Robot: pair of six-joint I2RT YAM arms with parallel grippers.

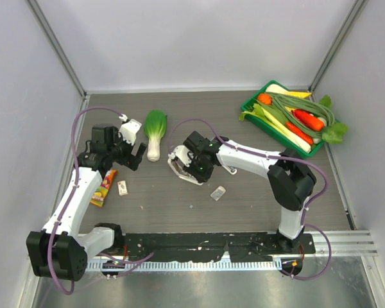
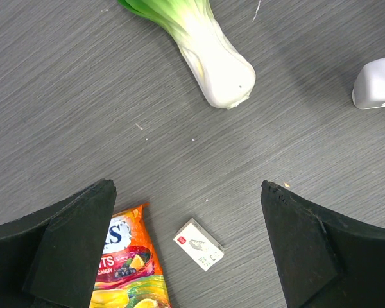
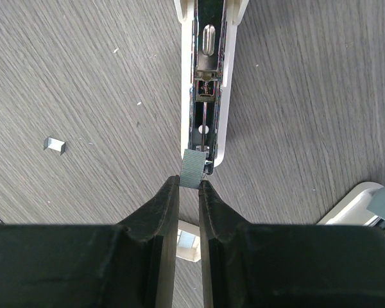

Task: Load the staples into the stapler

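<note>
A white stapler (image 3: 222,119) lies opened on the table, its dark metal magazine (image 3: 206,90) exposed in the right wrist view. My right gripper is shut on a short grey staple strip (image 3: 193,165), gripped by its near end. The strip's far end overlaps the near end of the magazine; whether it touches the channel floor I cannot tell. From above, the right gripper hides part of the stapler (image 1: 185,176). Off to the left, my left gripper hangs open above the table with nothing between its fingers.
A small loose staple piece (image 3: 54,145) lies left of the stapler. Two small boxes (image 1: 218,192), a candy bag (image 1: 102,187) and a leek (image 1: 155,131) lie around. A green vegetable basket (image 1: 249,104) stands at the back right. The front middle is mostly clear.
</note>
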